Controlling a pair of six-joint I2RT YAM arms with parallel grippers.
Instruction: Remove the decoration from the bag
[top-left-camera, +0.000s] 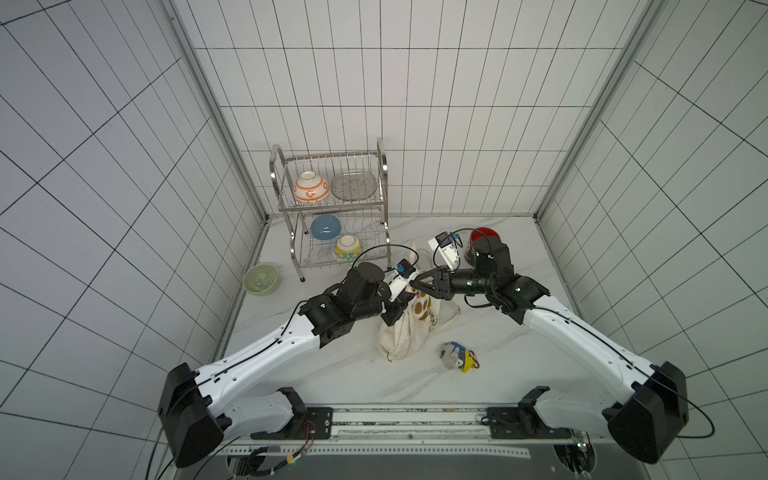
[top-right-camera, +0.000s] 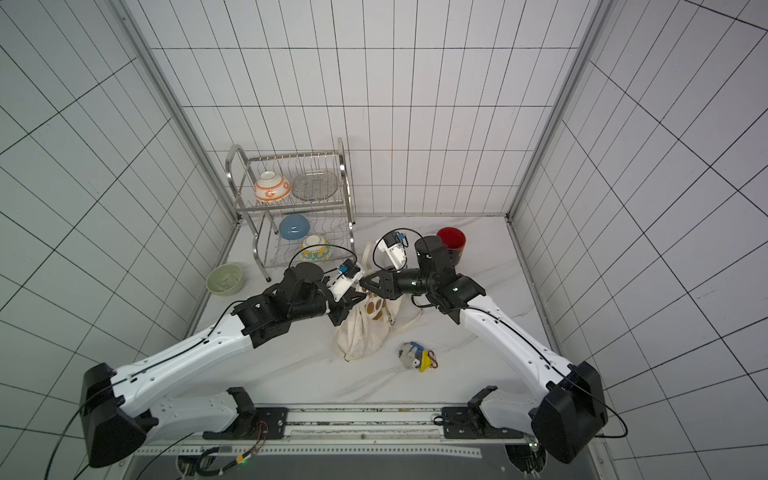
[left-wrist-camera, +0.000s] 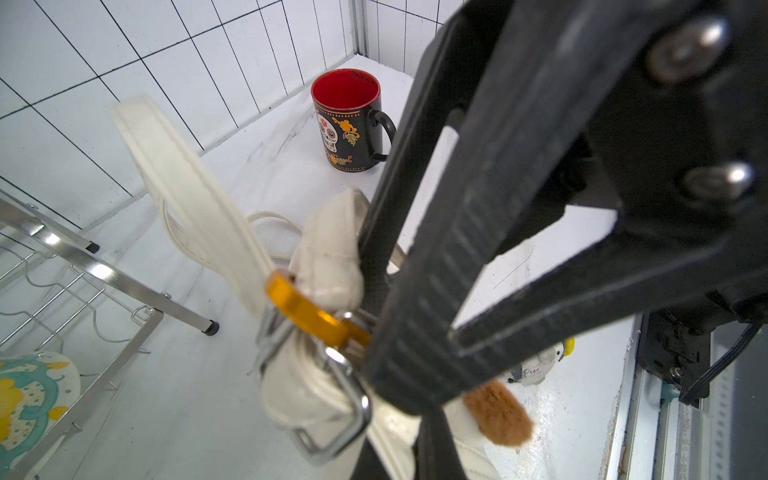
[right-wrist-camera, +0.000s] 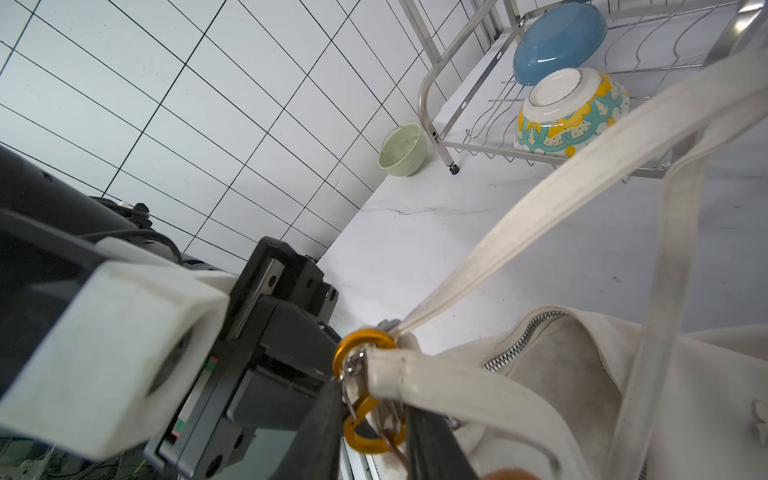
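Note:
A cream bag (top-left-camera: 404, 328) slumps mid-table, with brown paw-like patches (top-left-camera: 421, 306) on its upper front. In the right wrist view a gold clasp ring (right-wrist-camera: 369, 445) hangs at the metal strap buckle, between the parted fingers of my right gripper. The left wrist view shows the gold clasp (left-wrist-camera: 308, 312) beside the right gripper's black body, and brown fluff (left-wrist-camera: 500, 412) lower down. My left gripper is shut at the strap; whether the strap (left-wrist-camera: 392, 448) is pinched cannot be told. A grey, blue and yellow plush (top-left-camera: 458, 357) lies apart in front.
A metal dish rack (top-left-camera: 332, 208) with bowls stands behind left. The green bowl (top-left-camera: 261, 279) sits at far left, a dark mug with red inside (left-wrist-camera: 346, 120) at back right. Both grippers nearly touch over the bag. The front right of the table is mostly clear.

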